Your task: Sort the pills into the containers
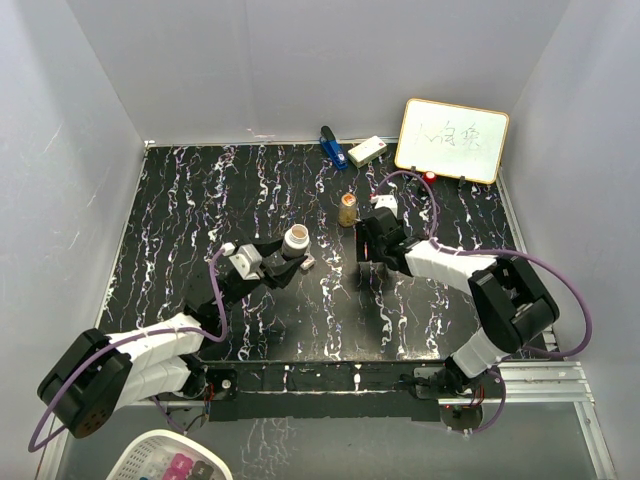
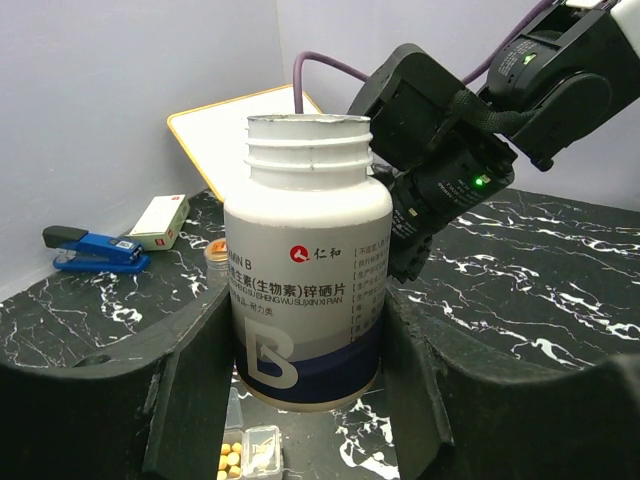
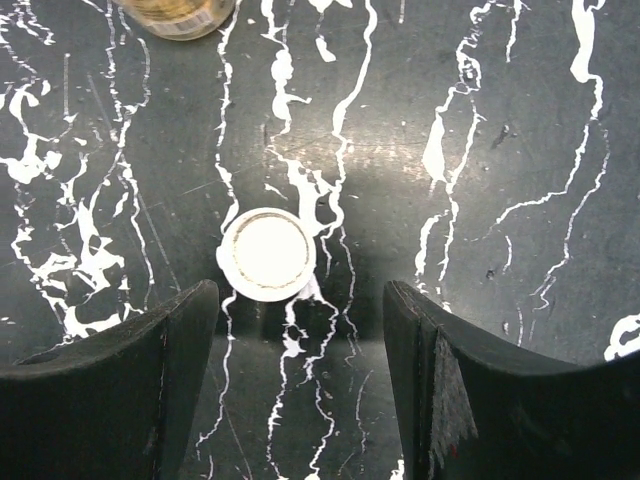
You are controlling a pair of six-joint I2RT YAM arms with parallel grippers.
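A white vitamin B bottle (image 2: pixel 305 270), uncapped and upright, is clasped by my left gripper (image 1: pixel 290 259), its open mouth on top. On the dark table in the right wrist view lies a round white cap (image 3: pixel 267 254), between and just beyond the fingertips of my right gripper. Those fingers are spread, nothing held; the arm hides the cap from above. Below the held bottle sits a small clear pill box (image 2: pixel 262 452), with yellow pills in one compartment. An amber bottle (image 1: pixel 347 210) stands behind the two grippers.
At the back are a blue stapler (image 1: pixel 332 147), a pale box (image 1: pixel 367 151) and a whiteboard (image 1: pixel 453 140). A white basket (image 1: pixel 135 458) is at the front left, off the table. Both the left rear and the front middle of the tabletop are clear.
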